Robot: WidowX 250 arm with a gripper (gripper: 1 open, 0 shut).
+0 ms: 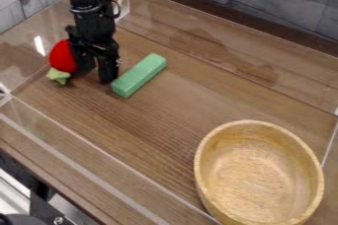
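The black robot gripper (93,61) hangs at the upper left, low over the table beside a red object (61,53) with a green part (58,74) at its lower end. Its fingers are dark and small in the picture, partly over the red object, so what is between them is unclear. A green rectangular block (138,75) lies to the right of the gripper, angled on the wooden table.
A large yellow bowl (258,180) sits at the lower right. The wooden table (199,120) is clear through the middle and upper right. A dark edge runs along the lower left.
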